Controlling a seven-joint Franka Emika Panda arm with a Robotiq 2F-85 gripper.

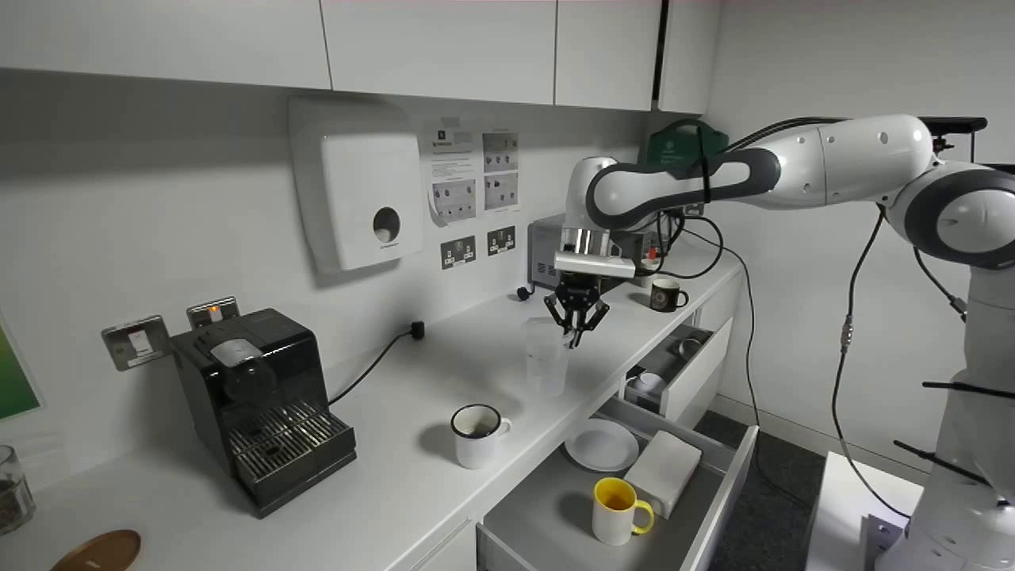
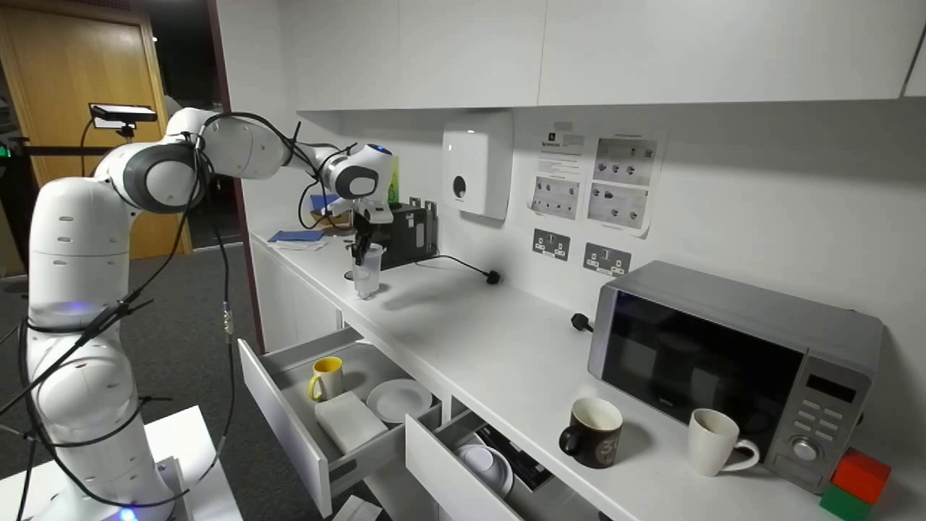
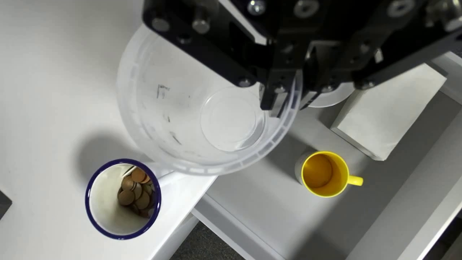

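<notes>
A clear plastic container (image 3: 173,108) is pinched at its rim by my gripper, which is shut on it. From above, the container looks empty inside, with a few dark marks on its wall. Exterior view 1 shows the faint container (image 1: 546,360) over the counter, below and left of the gripper (image 1: 572,335). In exterior view 2 the container (image 2: 367,273) hangs close to upright near the counter's front edge; whether its base touches the counter I cannot tell.
A white dark-rimmed mug (image 3: 123,199) holding coins stands near the container. The open drawer (image 1: 557,485) below has a yellow-lined mug (image 1: 614,511), a white plate (image 1: 602,444) and a white box (image 1: 664,471). A coffee machine (image 1: 262,400) stands on the left; on the counter between it and the container is the white mug.
</notes>
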